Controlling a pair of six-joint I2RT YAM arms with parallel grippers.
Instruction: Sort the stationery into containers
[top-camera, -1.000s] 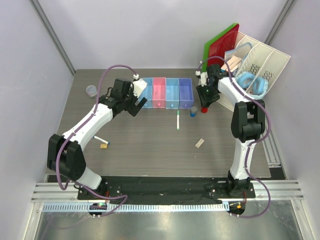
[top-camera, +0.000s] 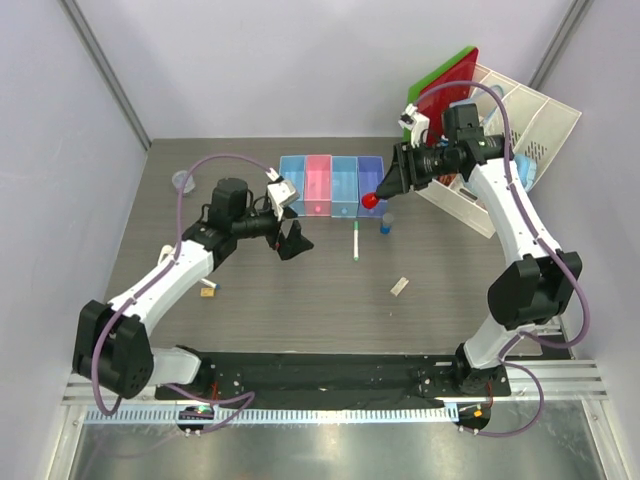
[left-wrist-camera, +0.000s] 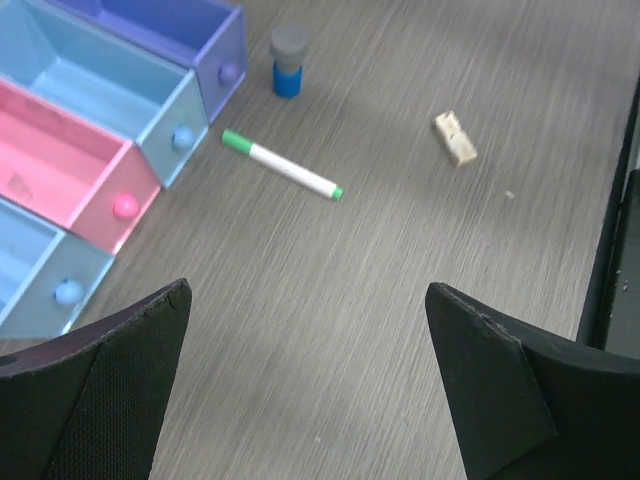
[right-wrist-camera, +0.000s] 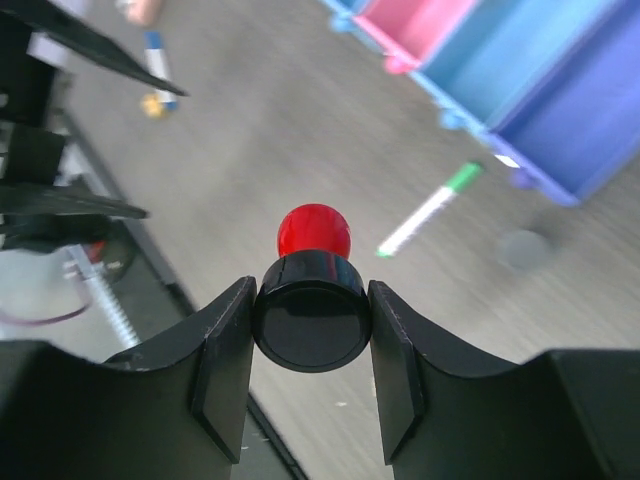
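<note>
My right gripper is shut on a black-capped red cylinder (right-wrist-camera: 313, 230), held aloft near the blue container (top-camera: 369, 170). My left gripper (top-camera: 289, 240) is open over the table, left of centre, with nothing between its fingers. A row of blue and pink containers (top-camera: 318, 185) stands at the back. Before them lie a green-capped white marker (top-camera: 355, 240) and an upright blue cylinder with grey top (top-camera: 385, 225). A small pale block (top-camera: 398, 286) lies to the right; a white-and-blue pen (right-wrist-camera: 160, 62) and yellow piece (top-camera: 207, 291) lie at left.
A clear round jar (top-camera: 183, 182) sits at back left. A cream rack (top-camera: 540, 115) with red and green boards fills the back right corner. The middle and front of the table (top-camera: 310, 320) are mostly bare.
My right gripper has lifted the red cylinder and moved left toward the containers. My left gripper has shifted forward and slightly right, away from the container row.
</note>
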